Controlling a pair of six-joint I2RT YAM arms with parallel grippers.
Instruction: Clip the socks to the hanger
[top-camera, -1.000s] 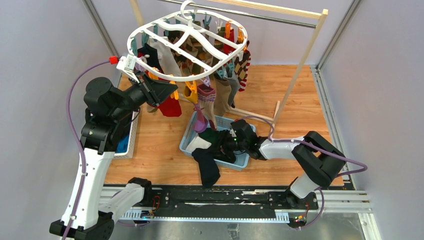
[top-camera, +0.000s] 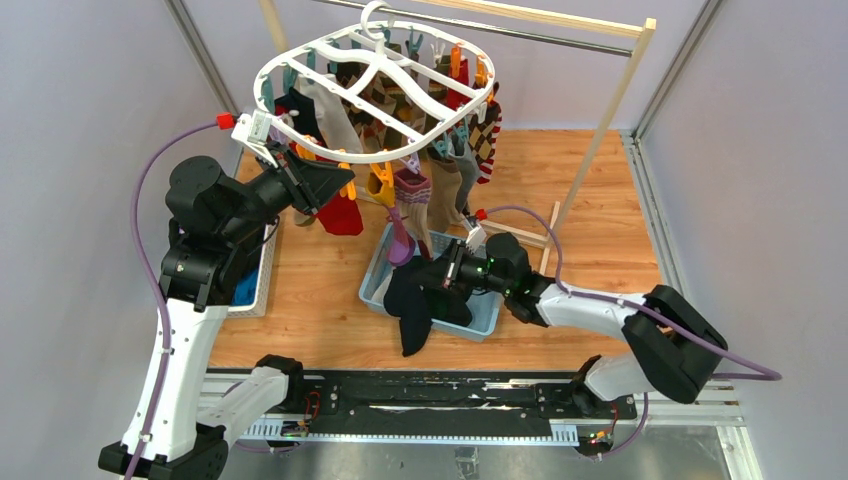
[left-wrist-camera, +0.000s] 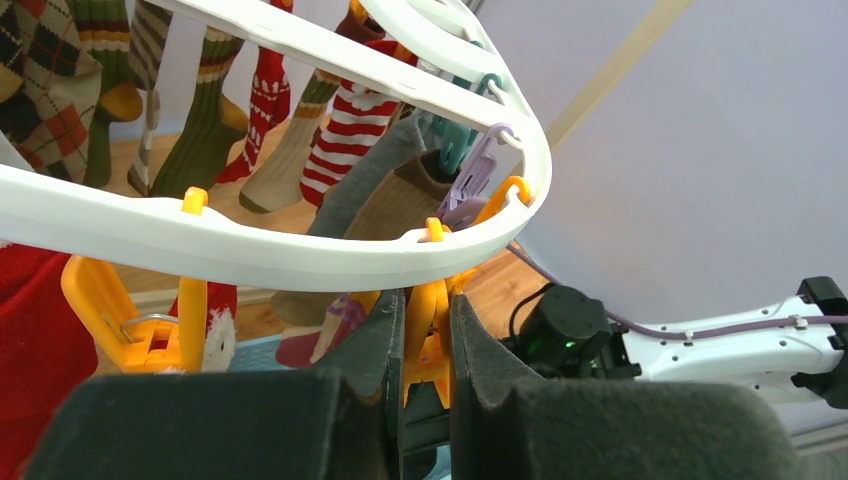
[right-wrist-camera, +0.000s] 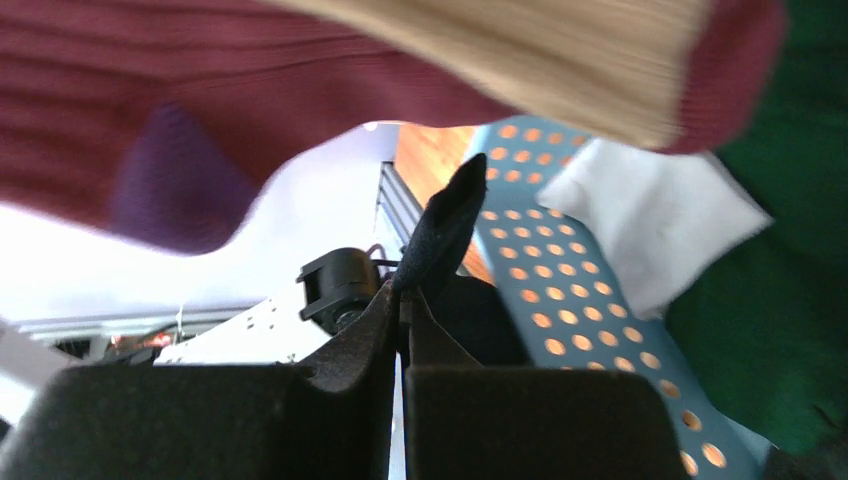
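Note:
The white hanger (top-camera: 378, 90) hangs from the rail with several socks clipped around it. At its front edge my left gripper is shut on an orange clip (left-wrist-camera: 436, 235), pinching its lower part. Over the blue basket (top-camera: 487, 318), my right gripper (top-camera: 450, 265) is shut with a black sock (top-camera: 407, 305) caught at its tips. In the right wrist view a dark flap of that sock (right-wrist-camera: 440, 235) sticks out past the fingertips; the rest hangs over the basket's front rim.
Inside the basket lie a dark green sock (right-wrist-camera: 780, 330) and a white one (right-wrist-camera: 655, 215). A maroon sock (right-wrist-camera: 330, 100) hangs close above the right gripper. A white basket (top-camera: 262, 285) stands behind the left arm. Floor right of the stand is free.
My right gripper has risen from the basket, drawing the black sock upward; its hanging end has shortened at the front. The left arm and hanger have stayed put.

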